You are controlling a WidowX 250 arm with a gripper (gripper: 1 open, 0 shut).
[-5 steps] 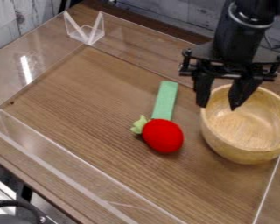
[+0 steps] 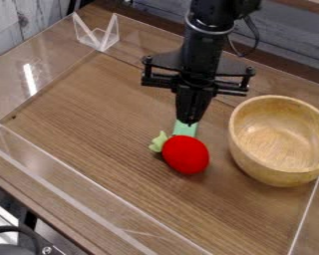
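The black gripper (image 2: 195, 84) hangs at the top centre, shut, with nothing seen between its fingers. It is just above a green strip (image 2: 186, 129), whose upper part it hides. A red object with a pale green top, like a toy strawberry (image 2: 186, 154), lies just below the strip on the wooden table. A wooden bowl (image 2: 275, 164) sits to the right of both.
The table (image 2: 83, 139) is mostly clear on the left and along the front. A clear plastic object (image 2: 99, 32) stands at the back left. A dark cable lies at the lower left edge.
The arm has swung left, from over the bowl to over the green strip, and its gripper now hides more of the strip. The objects on the table look unmoved.
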